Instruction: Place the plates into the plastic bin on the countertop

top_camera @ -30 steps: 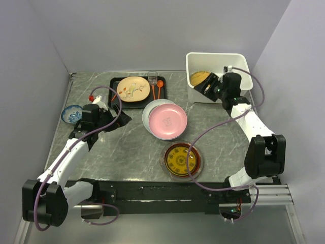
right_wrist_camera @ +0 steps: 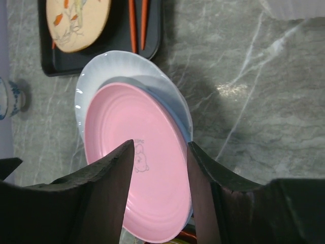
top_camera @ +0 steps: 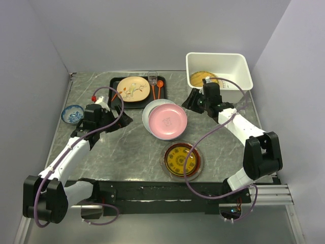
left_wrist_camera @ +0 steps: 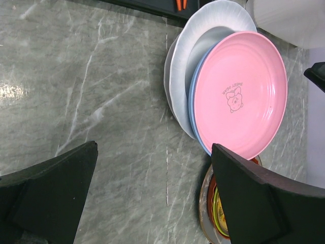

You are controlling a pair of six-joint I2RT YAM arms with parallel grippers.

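Observation:
A pink plate [top_camera: 168,121] rests on top of a blue-rimmed plate and a white plate [top_camera: 148,113] in the middle of the counter. Toward the front lie stacked yellow and brown plates [top_camera: 180,159]. The white plastic bin [top_camera: 244,77] stands at the back right, with a yellowish plate [top_camera: 203,78] inside. Just in front of the bin, to the right of the pink plate, hovers my right gripper [top_camera: 189,105]; its fingers are part open with nothing held. My left gripper [top_camera: 125,117] is open and empty over bare counter, left of the pink plate.
On a black tray [top_camera: 133,104] at the back are a cream plate [top_camera: 133,89], a glass [top_camera: 152,78], and orange utensils [top_camera: 160,84]. A blue-patterned bowl [top_camera: 72,114] sits at the left edge. Counter is clear at front left and right of the plates.
My right gripper has moved left and toward the front, away from the bin. The left arm has barely shifted, and the plates have stayed put.

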